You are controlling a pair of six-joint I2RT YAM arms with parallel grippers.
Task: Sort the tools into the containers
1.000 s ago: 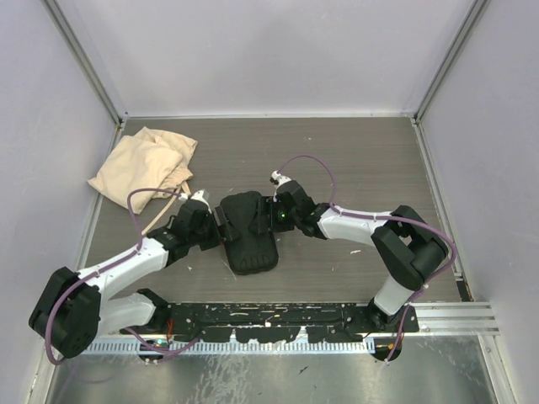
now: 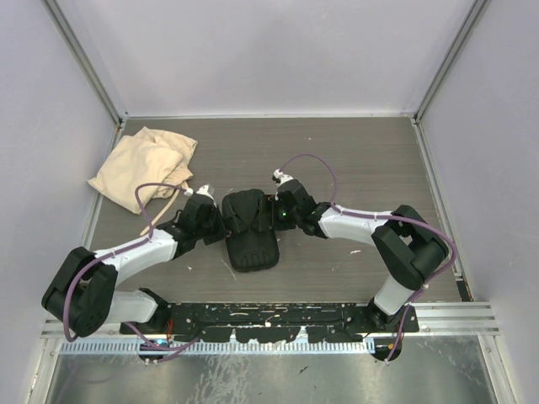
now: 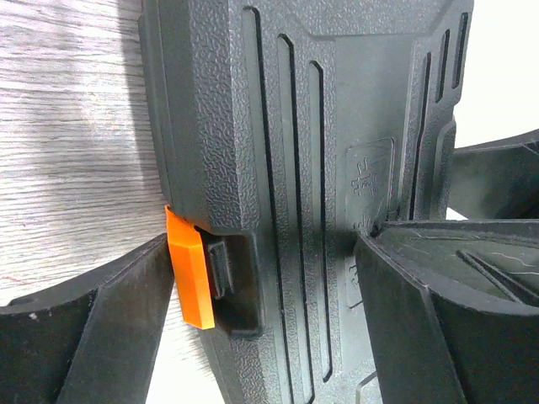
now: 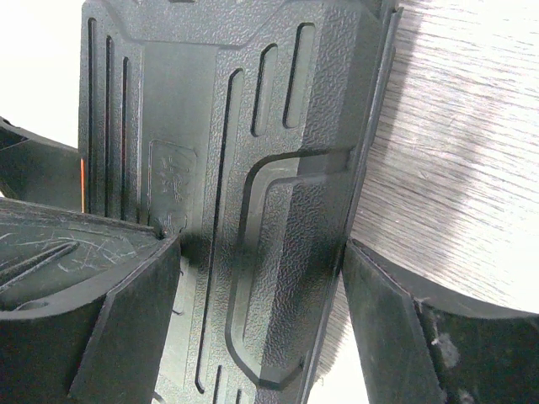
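A black ribbed plastic case [image 2: 253, 252] lies on the table in front of the robot, apparently closed. My left gripper [image 2: 226, 229] reaches over its left edge. In the left wrist view an orange latch [image 3: 190, 273] lies by the left finger, while the other finger [image 3: 438, 328] crosses the ribbed lid. At the opposite edge is my right gripper [image 2: 269, 217]. Its fingers stand apart, one over the lid and one at the right side [image 4: 421, 328]. Whether either pair grips the case cannot be told. No tools are visible.
Beige cloth [image 2: 147, 164] lies at the back left, with a pale strip [image 2: 164, 212] running from it toward the left arm. The table [image 2: 362, 156] is bare behind the case and to the right. White walls enclose the sides and back.
The left arm has moved slightly right and toward the back, keeping its gripper at the case's left edge. The case has shifted very slightly. The right arm looks almost still.
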